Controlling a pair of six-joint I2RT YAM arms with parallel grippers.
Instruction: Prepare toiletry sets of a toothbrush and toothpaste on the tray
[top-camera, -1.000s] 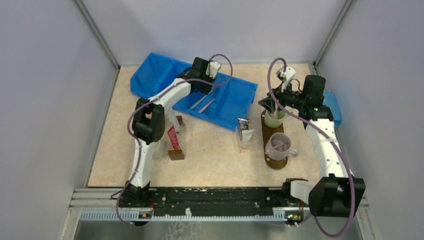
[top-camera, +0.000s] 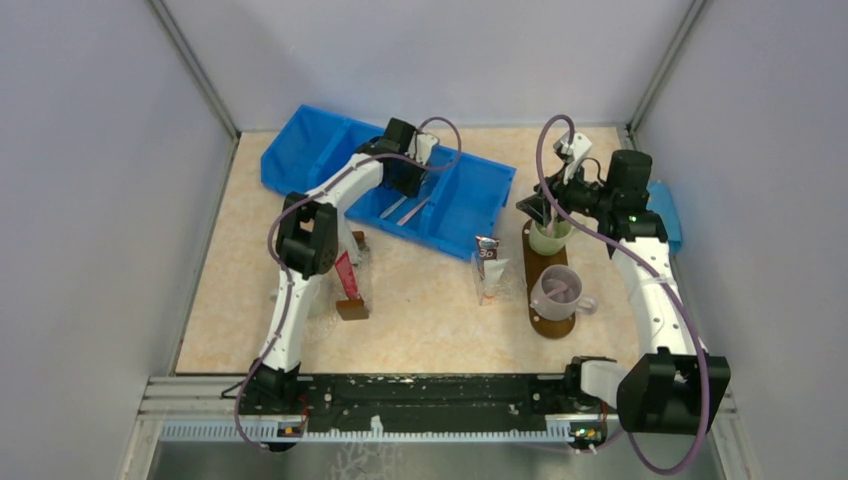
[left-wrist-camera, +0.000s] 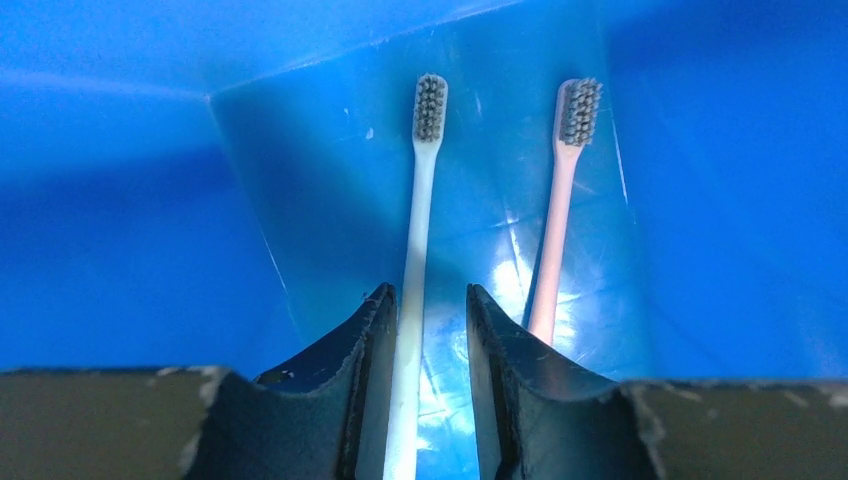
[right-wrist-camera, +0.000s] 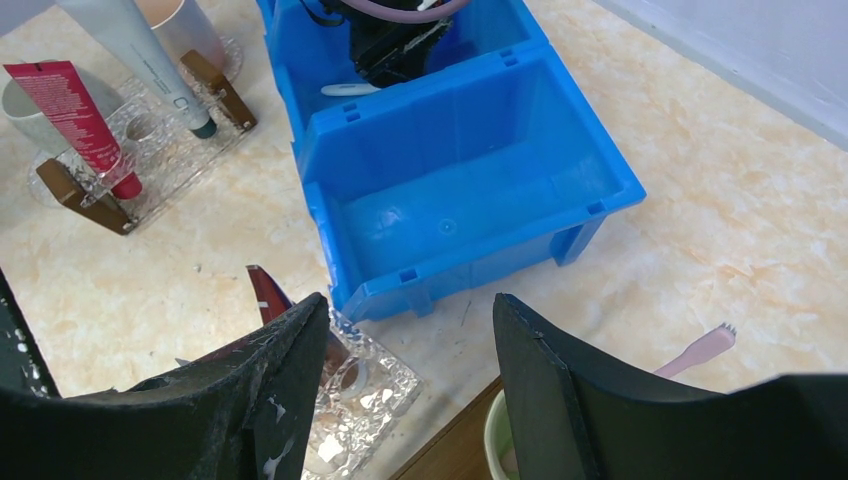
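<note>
In the middle compartment of the blue tray (top-camera: 455, 238) lie two toothbrushes with grey bristles, one white (left-wrist-camera: 418, 230) and one pink (left-wrist-camera: 556, 230). My left gripper is partly open above them; the white handle runs between its fingers from this angle, beside the left one, with no grip on it visible. Over at the right, my right gripper stands open and empty near the green cup (top-camera: 547, 242). A pink toothbrush (right-wrist-camera: 700, 348) leans out of that cup. Toothpaste tubes, one red (right-wrist-camera: 75, 115) and one pale (right-wrist-camera: 150, 55), stand in a clear holder.
The tray's right compartment (right-wrist-camera: 450, 215) is empty. In front of it, a second clear holder carries a dark tube (top-camera: 487, 247) and a pale one (top-camera: 493, 272). A mug (top-camera: 556, 292) stands on the brown board (top-camera: 553, 328). Table space between the holders is clear.
My left gripper has come down slightly into the tray's middle compartment, and its forearm has shifted a little. The right arm and the objects look unmoved.
</note>
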